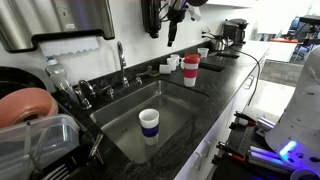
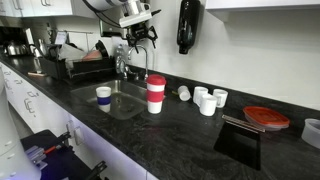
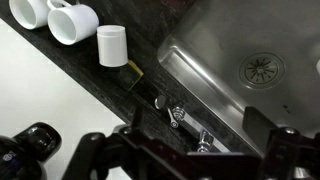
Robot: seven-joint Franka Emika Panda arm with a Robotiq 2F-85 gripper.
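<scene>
My gripper (image 2: pixel 140 44) hangs high above the counter near the sink, fingers apart, with nothing between them. Pointing down in the wrist view, its open fingers (image 3: pixel 200 142) frame the faucet fittings from above. A white paper cup with a dark blue band (image 1: pixel 149 122) stands upright inside the sink. Beyond the sink, a white cup with a red top part (image 2: pixel 155 92) is upright on the dark counter. Several white mugs and cups, among them a small white cup (image 3: pixel 112 46), are by the wall, well away from the fingers.
The steel sink (image 1: pixel 118 132) is otherwise empty around its drain (image 3: pixel 262 70). A tall faucet (image 1: pixel 122 62) rises behind it. A dish rack (image 1: pixel 45 145) and a clear bottle (image 1: pixel 57 74) are to the left. A food container with a red lid (image 2: pixel 266 117) and a black tray (image 2: pixel 236 142) lie farther along the counter.
</scene>
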